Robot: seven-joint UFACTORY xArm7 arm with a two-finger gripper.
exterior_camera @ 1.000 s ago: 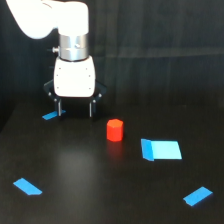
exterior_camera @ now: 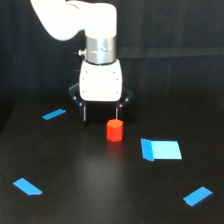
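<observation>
A small red block [exterior_camera: 115, 130] stands on the black table, a little right of the middle. My gripper [exterior_camera: 102, 113] points down just behind it and slightly to its left. Its two dark fingers are spread apart, and nothing shows between them. The right finger hangs close behind the block's top in this view; whether they touch I cannot tell. To the right of the block lies a flat light-blue square [exterior_camera: 166, 150].
A darker blue strip [exterior_camera: 147, 150] borders the square's left side. Other blue tape pieces mark the table: back left [exterior_camera: 54, 114], front left [exterior_camera: 27, 187] and front right [exterior_camera: 198, 196]. The front middle is bare, with a dark curtain behind.
The arm has swung right and a little lower, bringing the open gripper from left of the red block to nearly behind it. The block and the square have stayed put.
</observation>
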